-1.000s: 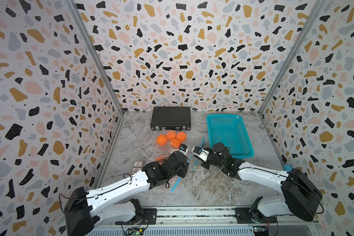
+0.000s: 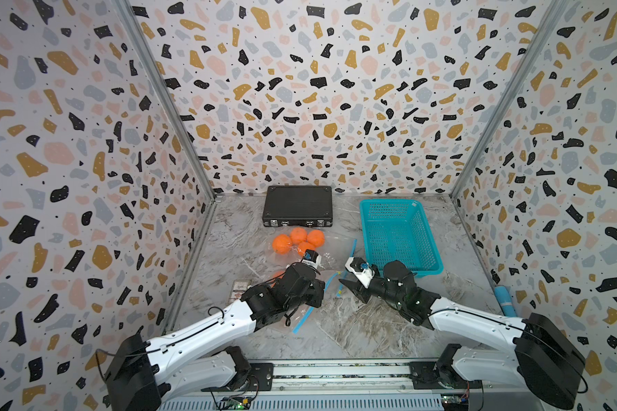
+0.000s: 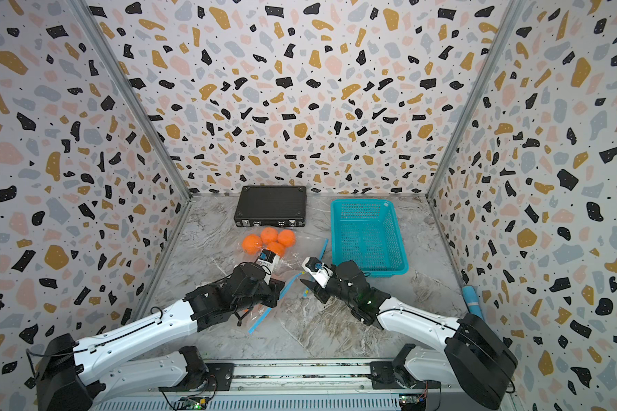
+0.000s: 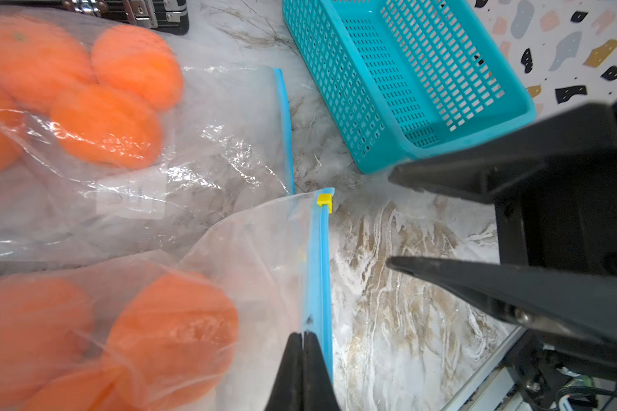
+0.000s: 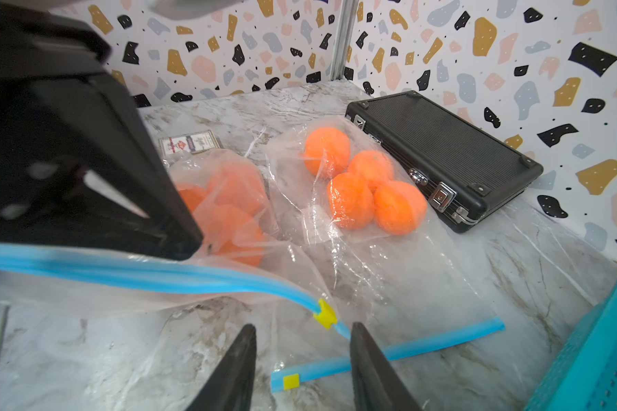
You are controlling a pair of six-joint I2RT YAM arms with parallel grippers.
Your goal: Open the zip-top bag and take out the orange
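Observation:
The near clear zip bag [image 4: 164,281] of oranges [image 4: 173,335] has a blue zip strip with a yellow slider [image 4: 325,200] at its far end. My left gripper is shut on the bag's edge at the strip, and in the right wrist view this strip is raised off the table. My right gripper is open to the right of the slider, its fingertips apart with nothing between them. In the right wrist view the slider [image 5: 325,313] appears above and between the right fingers.
A second clear bag [image 5: 418,274] of oranges [image 5: 353,198] lies flat behind, its blue strip [image 5: 425,346] towards the basket. The teal basket [image 2: 401,236] stands back right, empty. A black case [image 2: 298,204] sits at the back. The front right table has a blue cylindrical object on it, by the right wall.
The right gripper has drawn away to the right, and the right arm's elbow has swung outward. The left gripper has shifted slightly left with the bag's edge.

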